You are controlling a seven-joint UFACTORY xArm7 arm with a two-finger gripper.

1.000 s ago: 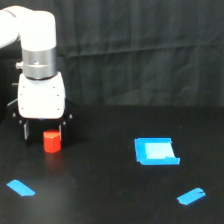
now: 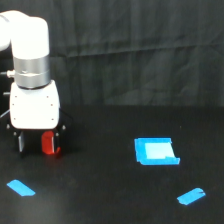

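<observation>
A small red block (image 2: 48,144) sits on the dark table at the left, partly covered by dark parts of the gripper. My white arm reaches down from the upper left, and its gripper (image 2: 40,142) is low at the block. The dark fingers are hard to make out against the background, but they look spread, one left of the block with a gap and the other near its right side. Contact with the block cannot be made out.
A blue-bordered white square (image 2: 158,151) lies on the table at the right. One blue strip (image 2: 21,187) is at the front left, another blue strip (image 2: 191,196) at the front right. The middle of the table is bare.
The arm has come down and slightly to the left, bringing the gripper to the red block. The block now shows less and seems slightly shifted in the view.
</observation>
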